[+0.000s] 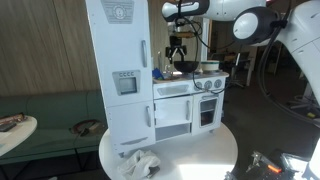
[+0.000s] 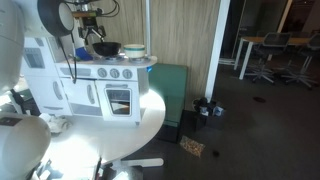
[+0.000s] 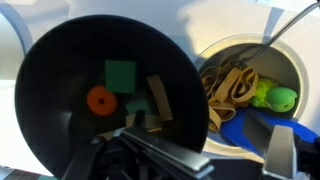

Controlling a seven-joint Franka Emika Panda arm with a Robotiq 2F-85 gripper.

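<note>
My gripper stands open over the top of the white toy kitchen point(image 1: 175, 88), with nothing between its fingers. Below it, a black pan point(image 3: 55, 60) holds a green square block point(image 3: 120, 76), an orange ring point(image 3: 101, 100) and a tan strip point(image 3: 160, 98). To the pan's right, a pot point(image 3: 243, 42) contains tan noodle-like strips point(image 3: 232, 84), a bright green piece point(image 3: 281, 98) and something blue point(image 3: 250, 130). In exterior view 2, the gripper point(image 2: 92, 32) hangs just above the pan point(image 2: 106, 48). The fingers cover the pan's near edge in the wrist view.
A tall white toy fridge point(image 1: 122, 75) rises beside the stove. The pot point(image 2: 134, 51) stands close to the pan. White cloth point(image 1: 139, 164) lies on the round table point(image 1: 205, 150), whose front area is mostly clear.
</note>
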